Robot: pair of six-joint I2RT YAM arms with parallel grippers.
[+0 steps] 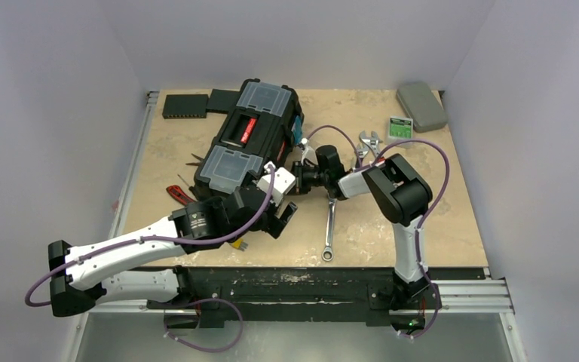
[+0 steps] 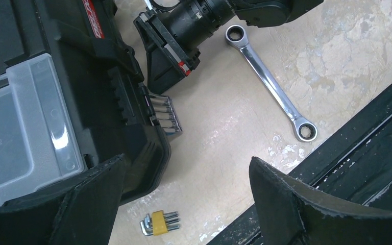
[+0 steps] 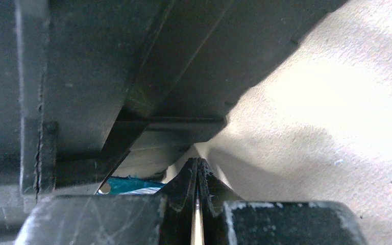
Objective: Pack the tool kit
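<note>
A black toolbox (image 1: pixel 271 113) with clear lid compartments (image 2: pixel 25 127) lies closed on the worktop. My right gripper (image 1: pixel 298 185) is at its right side, low against the worktop; in the right wrist view its fingertips (image 3: pixel 176 219) are shut beside the box's dark wall, with something blue behind them. A row of metal pieces (image 2: pixel 166 115) shows at the box's edge. My left gripper hangs open over the front corner, above the yellow hex key set (image 2: pixel 159 222). A ring wrench (image 1: pixel 329 226) lies right of the box.
Pliers and a screwdriver lie left of the box, partly hidden. Adjustable wrenches (image 1: pixel 369 143), a green-labelled case (image 1: pixel 400 128) and a grey case (image 1: pixel 421 105) are at back right. Dark slabs (image 1: pixel 185 105) lie at back left. The front right is fairly clear.
</note>
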